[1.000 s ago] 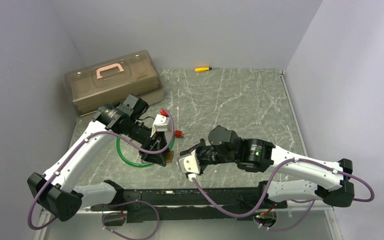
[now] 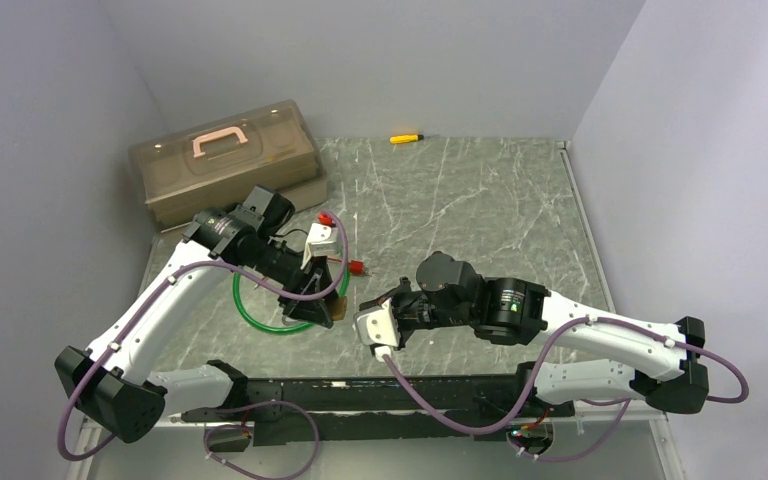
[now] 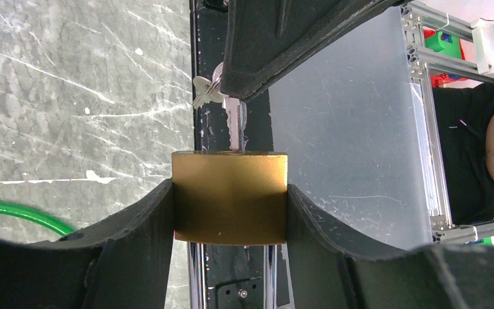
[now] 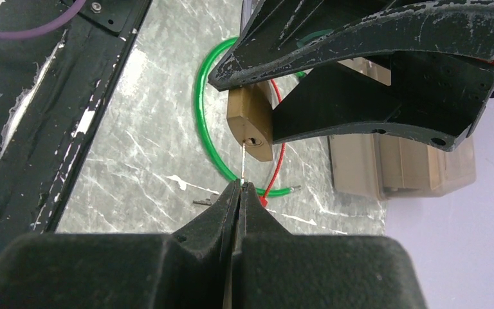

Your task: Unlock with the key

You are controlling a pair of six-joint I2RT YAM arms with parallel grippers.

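A brass padlock point(image 3: 229, 197) is clamped between the fingertips of my left gripper point(image 2: 330, 308), which is shut on it. In the right wrist view the padlock point(image 4: 251, 119) has its keyhole facing my right gripper. That gripper is shut on a key point(image 3: 235, 122), whose blade points at the padlock and reaches its face just beside the keyhole. The tip is not inside. A second key point(image 3: 202, 92) hangs beside it.
A green hose point(image 2: 260, 322) and red items point(image 2: 356, 268) lie under and behind my left arm. A toolbox point(image 2: 225, 160) stands at the back left, and a yellow screwdriver point(image 2: 405, 138) lies at the back. The right rear of the table is clear.
My left arm has shifted very slightly, with the padlock still in it. The right arm looks still.
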